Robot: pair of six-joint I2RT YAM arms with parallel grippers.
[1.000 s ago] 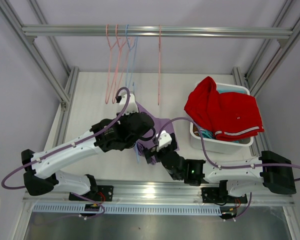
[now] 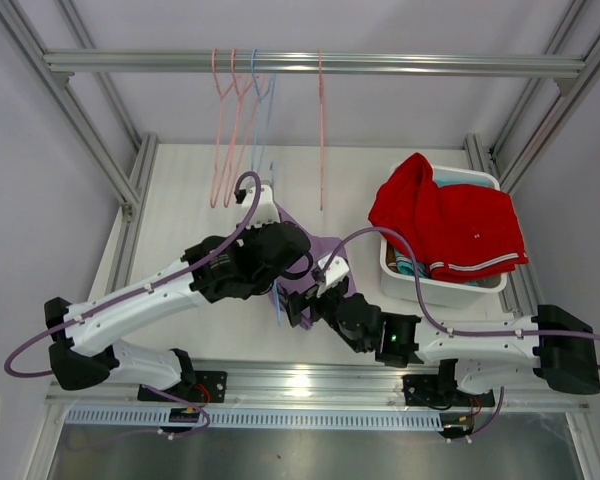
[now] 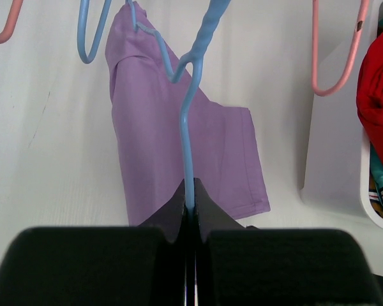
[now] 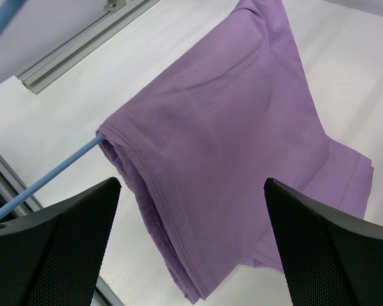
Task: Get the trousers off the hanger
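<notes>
Lavender trousers [image 2: 315, 250] lie bunched beneath the two arms. In the left wrist view they [image 3: 147, 127] appear behind a blue hanger [image 3: 186, 127], on which my left gripper is shut. In the right wrist view the trousers [image 4: 223, 121] fill the middle, with a folded edge touching a blue hanger bar [image 4: 57, 167] at the left. My right gripper stands open over the trousers, with no cloth clearly held between its fingers. In the top view both grippers are largely hidden by their wrists.
Pink hangers [image 2: 220, 150] and a blue hanger hang from the rail [image 2: 410, 62]. A white bin [image 2: 430, 290] holding red and teal clothes stands at the right. The board's left side is clear.
My right arm has shifted slightly to the right and back. The left arm and hanger have barely moved; one pink hanger sways a little.
</notes>
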